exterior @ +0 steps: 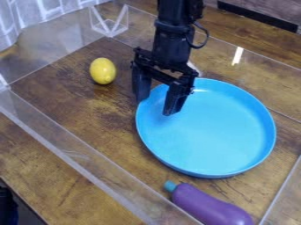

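Note:
My black gripper (157, 88) hangs from the top center over the upper left rim of a blue plate (209, 127). Its fingers are apart, one to the left near the rim, the other to the right over the plate, and I see nothing held between them.
A yellow lemon-like object (102, 69) sits on the wooden table (65, 123) at upper left. A purple eggplant (206, 201) lies at the lower right, below the plate. Clear plastic edges run along the left side.

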